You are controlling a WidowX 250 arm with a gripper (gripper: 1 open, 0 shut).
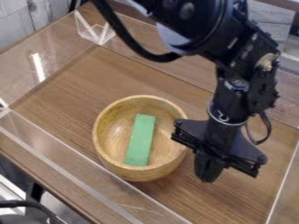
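A round yellow bowl (121, 115) sits on the wooden surface at centre-left, holding an upright-lying green block (140, 139). My black gripper (214, 157) is low over the table just right of the bowl, close by its rim, pointing down. Whether anything is between its fingers cannot be seen clearly, and its exact opening is unclear.
A clear plastic object (97, 26) stands at the back left near the tray wall. Bare wood lies left of the bowl and in front of the gripper at the right.
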